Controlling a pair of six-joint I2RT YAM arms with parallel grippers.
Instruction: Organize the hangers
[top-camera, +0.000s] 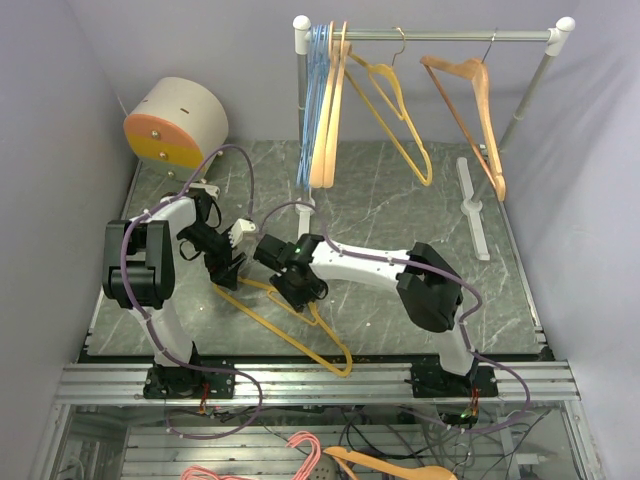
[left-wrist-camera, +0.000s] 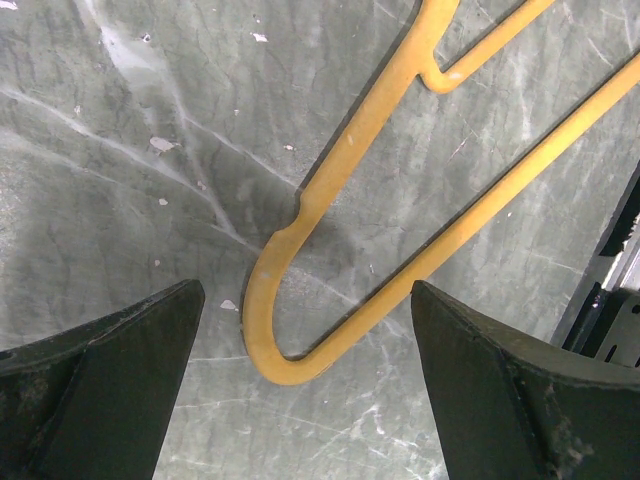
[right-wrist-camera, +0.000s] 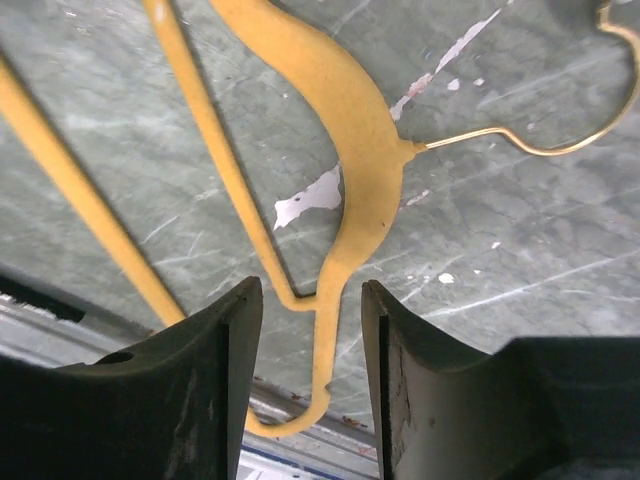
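A yellow hanger (top-camera: 266, 325) lies flat on the grey surface below both arms, its metal hook visible in the right wrist view. My left gripper (top-camera: 228, 272) is over its left end; in the left wrist view the open fingers flank that rounded corner (left-wrist-camera: 262, 330), with nothing held. My right gripper (top-camera: 305, 300) is over the middle of the hanger; in the right wrist view its part-open fingers sit above the narrow arm (right-wrist-camera: 326, 350) beside the wide neck, apparently not gripping it.
A rail (top-camera: 440, 36) at the back carries blue, wooden and yellow hangers. A round cabinet (top-camera: 175, 120) stands back left. Pink and wooden hangers (top-camera: 390, 465) lie below the front edge. The right part of the surface is clear except for a white foot of the rail.
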